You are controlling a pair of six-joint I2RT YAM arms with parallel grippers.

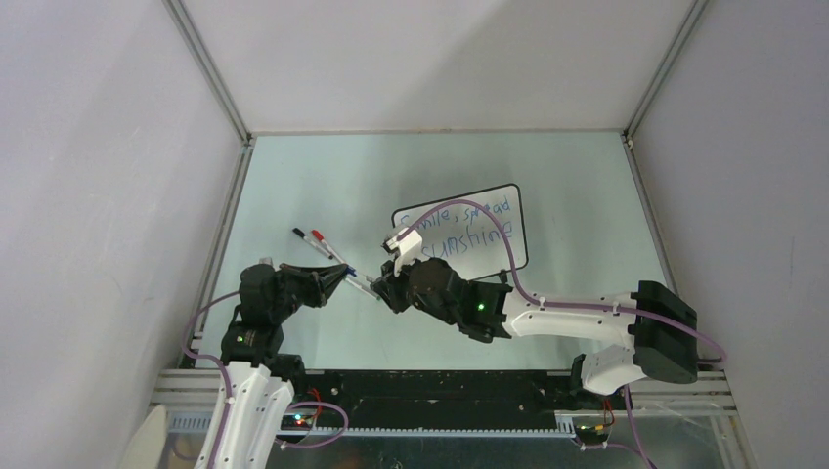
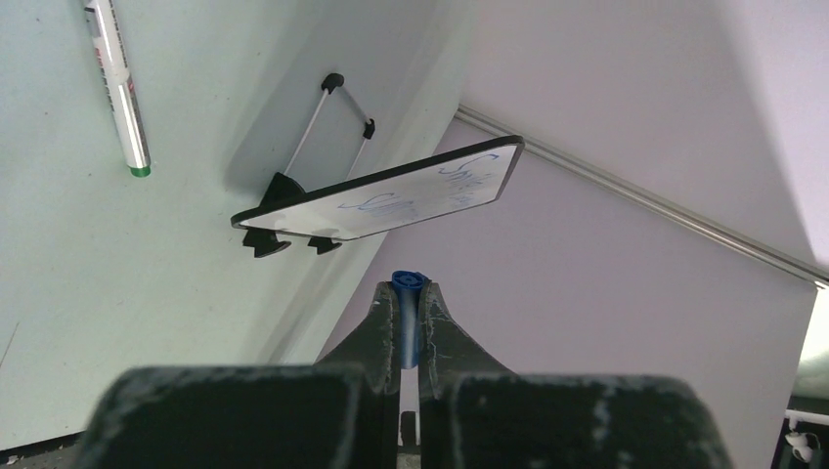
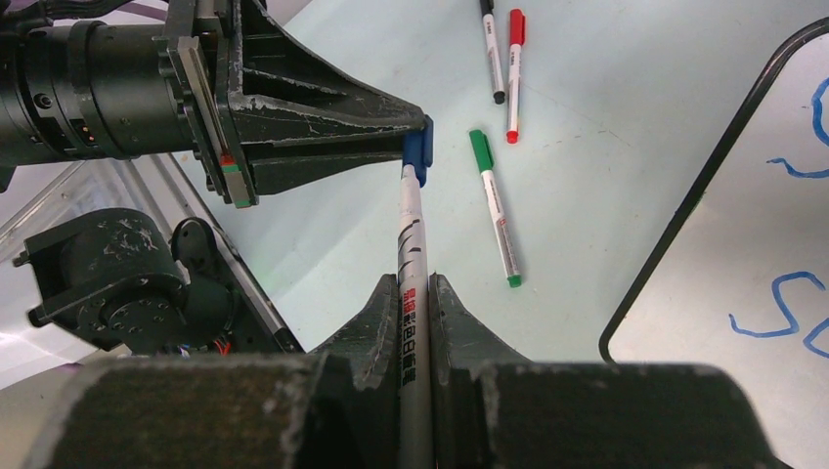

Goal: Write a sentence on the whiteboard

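Note:
The whiteboard has a blue handwritten sentence, "Smile, spread sunshine", partly behind my right arm in the top view. My right gripper is shut on the white barrel of a marker. The marker's far end meets a blue cap at the tips of my left gripper; how far it sits inside cannot be told. In the left wrist view, the cap is pinched between the shut fingers; neither the marker nor my right gripper shows there.
A green-capped marker, a red-capped marker and a black-capped marker lie on the table left of the board. The table's right side is clear. A wire stand props the board up from behind.

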